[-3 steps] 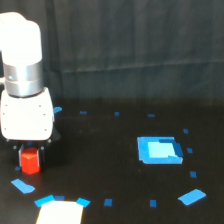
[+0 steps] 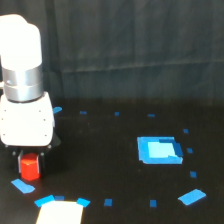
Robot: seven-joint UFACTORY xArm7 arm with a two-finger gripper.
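Note:
A white robot arm comes down at the left of the camera view, its gripper [image 2: 30,156] pointing at the table. Directly beneath the hand is a small red block [image 2: 30,168], its left and right sides flanked by the dark fingers. The gripper appears shut on this block, though the fingers are small and blurred. Whether the block touches the table is hard to tell. Right of centre lies a blue-edged square [image 2: 145,152] with a white patch [image 2: 161,150] inside it, well away from the gripper.
The dark table [image 2: 115,175] is mostly bare, with several small blue tape marks. A white object [image 2: 60,212] stands at the bottom edge, near the arm. A dark curtain [image 2: 140,50] hangs behind. Between the arm and the blue-edged square the surface is clear.
The hand and the red block have both shifted slightly down in the view, keeping together. The blue-edged square and the tape marks have stayed where they were.

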